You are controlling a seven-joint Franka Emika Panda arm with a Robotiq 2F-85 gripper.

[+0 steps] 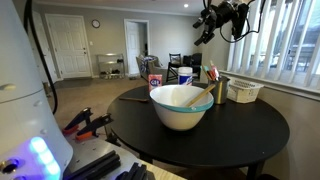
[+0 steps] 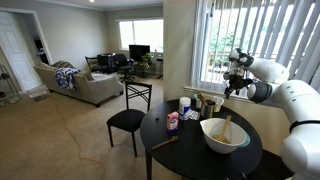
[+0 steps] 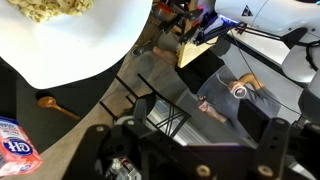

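Note:
A white bowl with a teal rim (image 1: 178,113) stands on the round black table; exterior view 2 also shows the bowl (image 2: 222,145). Leaning inside it, a wooden utensil (image 1: 203,95) has its handle up against the rim. Yellowish bits of food (image 3: 45,18) lie in the bowl in the wrist view. High above the table hangs my gripper (image 1: 197,32), open and clear of the bowl and utensil. Its dark fingers (image 3: 108,142) stand wide apart in the wrist view, holding nothing.
Behind the bowl are a red box (image 2: 172,121), a white tub (image 1: 185,76), a metal canister of utensils (image 1: 220,92) and a white basket (image 1: 243,91). A wooden spoon (image 2: 164,142) lies at the table's left. In exterior view 1, the table's front right side (image 1: 255,125) is bare.

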